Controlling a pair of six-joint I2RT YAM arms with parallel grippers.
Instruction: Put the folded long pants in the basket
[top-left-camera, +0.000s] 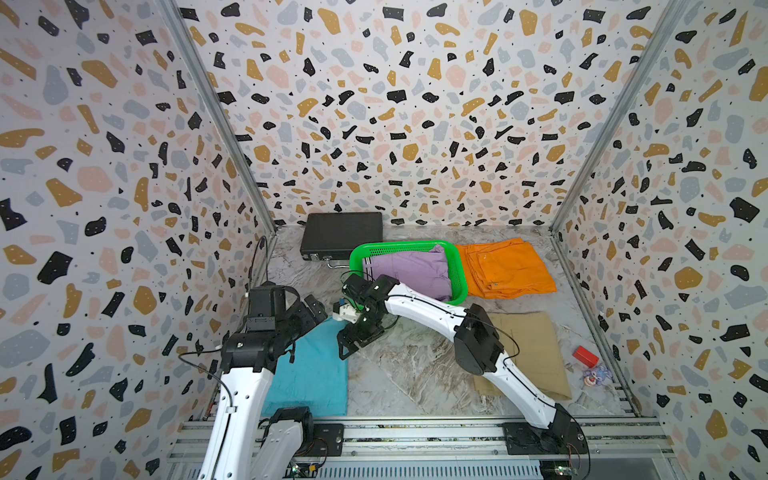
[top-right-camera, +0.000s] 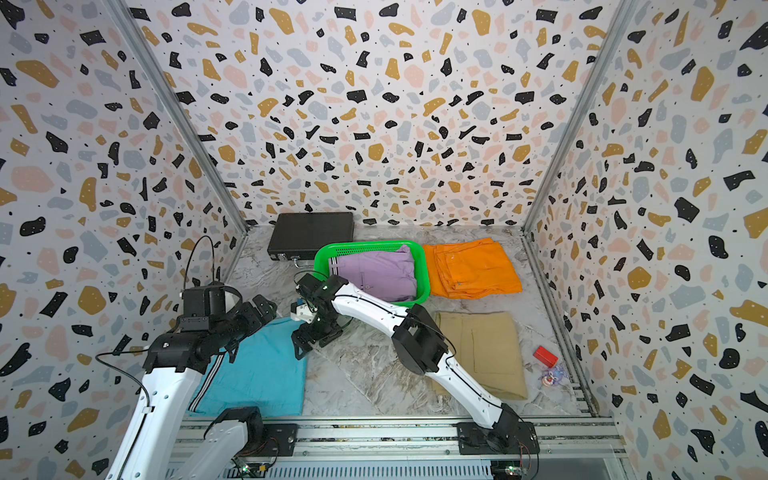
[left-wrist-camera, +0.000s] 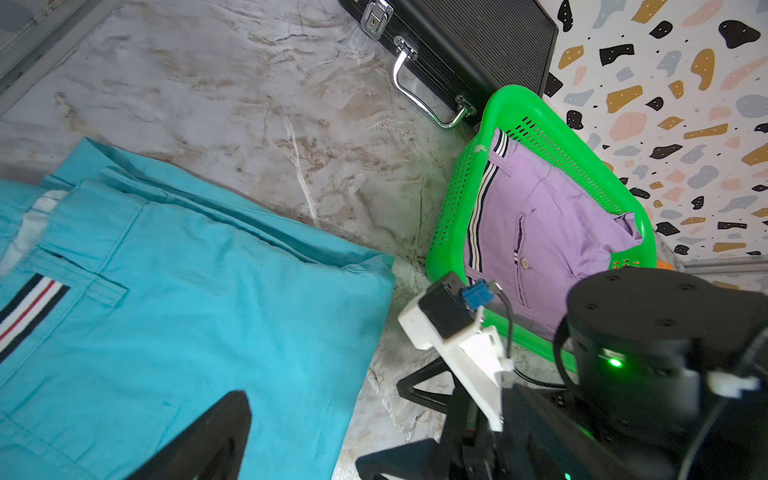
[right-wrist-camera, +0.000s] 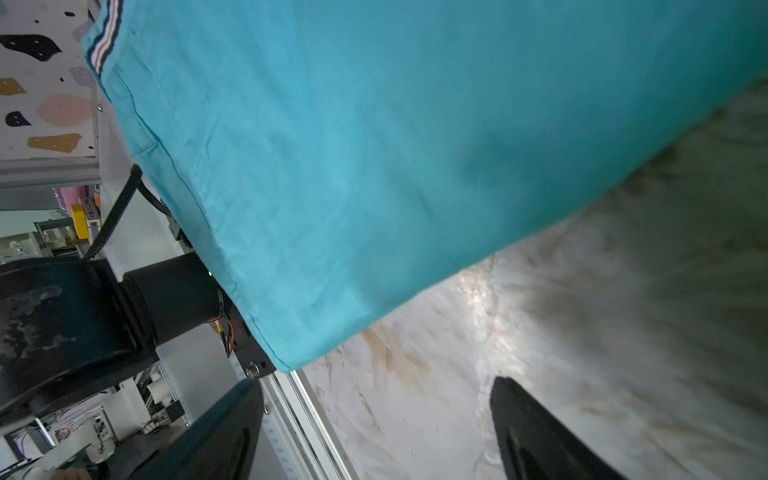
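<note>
Folded teal pants (top-left-camera: 308, 376) (left-wrist-camera: 160, 320) lie on the table at the front left. The green basket (top-left-camera: 456, 272) (left-wrist-camera: 604, 184) holds folded purple clothing (top-left-camera: 408, 268) with striped trim. My left gripper (top-left-camera: 312, 312) hangs open above the teal pants, nothing between its fingers. My right gripper (top-left-camera: 352, 336) reaches across from the right, open and empty, beside the right edge of the teal pants and in front of the basket.
Folded orange clothing (top-left-camera: 512, 268) lies back right, folded khaki clothing (top-left-camera: 536, 356) front right under the right arm. A black case (top-left-camera: 340, 232) stands back left. A red box (top-left-camera: 585, 355) and a small toy (top-left-camera: 597, 376) sit at the right edge.
</note>
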